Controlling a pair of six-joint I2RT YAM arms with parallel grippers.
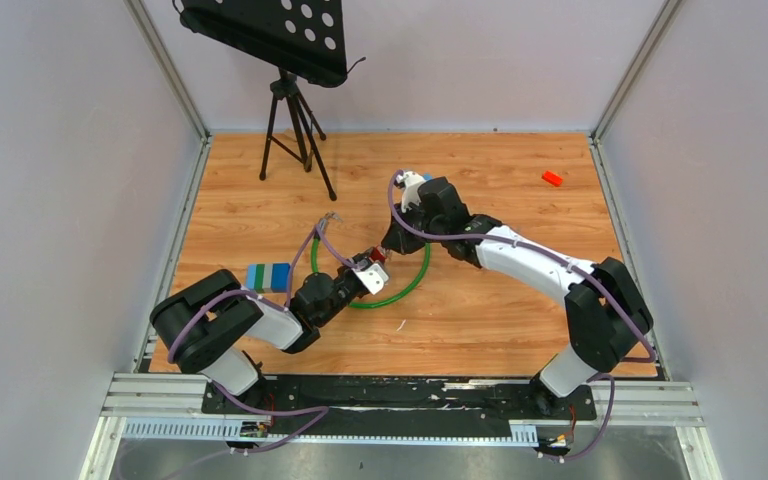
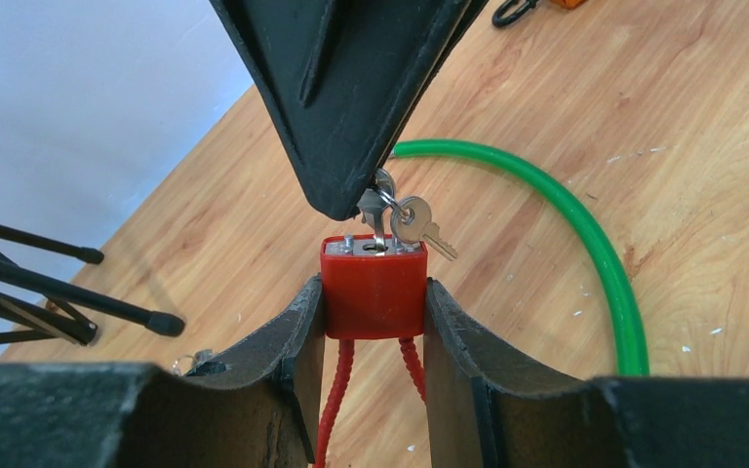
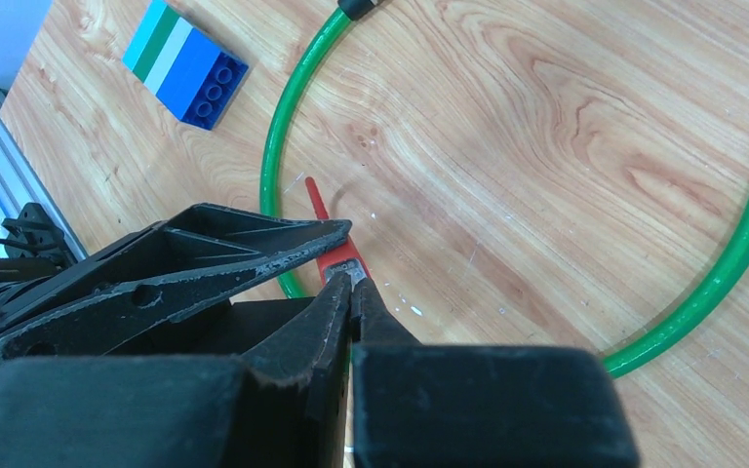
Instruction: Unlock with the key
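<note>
A red padlock (image 2: 374, 302) is pinched in my left gripper, whose fingers press both its sides. Its metal face carries a keyhole, and a silver key (image 2: 374, 218) stands upright in it. On the ring a second key (image 2: 412, 219) dangles to the right. The tip of my right gripper is right beside the upright key's head, overlapping it in this view. In the right wrist view my right gripper is shut, with nothing visible between its fingers; the keys are hidden there, while part of the padlock (image 3: 343, 259) shows beyond.
A green hose (image 3: 683, 327) curves over the wooden floor (image 1: 500, 330) beneath the grippers. Blue, white and green blocks (image 1: 268, 277) lie at the left. A black stand (image 1: 300, 130) rises at the back, and a small red block (image 1: 552, 178) lies far right.
</note>
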